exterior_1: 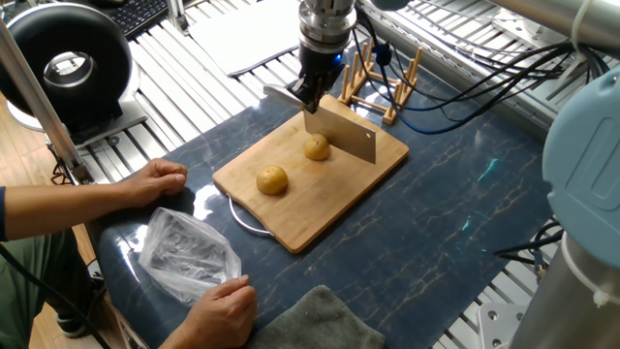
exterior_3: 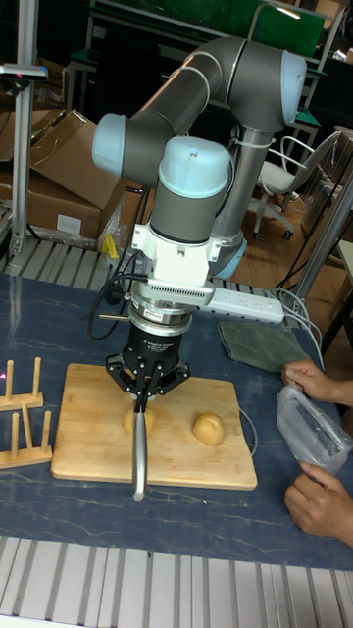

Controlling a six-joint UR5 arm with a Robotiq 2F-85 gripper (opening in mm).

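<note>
My gripper [exterior_1: 311, 97] is shut on the handle of a cleaver above the wooden cutting board [exterior_1: 300, 225]. The cleaver's broad blade [exterior_1: 344, 136] stands upright, its edge down at the board, and its silver handle [exterior_3: 140, 460] points away from the arm. Close against the blade's side, seemingly touching, is one round yellow-brown potato [exterior_1: 317, 146]. A second potato [exterior_1: 272, 179] lies apart from it, towards the person. In the other exterior view, the handle partly covers the potato by the blade, so whether it is cut cannot be told.
A wooden peg rack [exterior_1: 389, 118] stands beyond the board. Near the person's hands [exterior_1: 155, 181] lies a clear plastic bag [exterior_1: 190, 254]; a grey-green cloth [exterior_1: 320, 322] rests at the table's front. Bare dark tabletop lies right of the board. Black cables hang near the arm.
</note>
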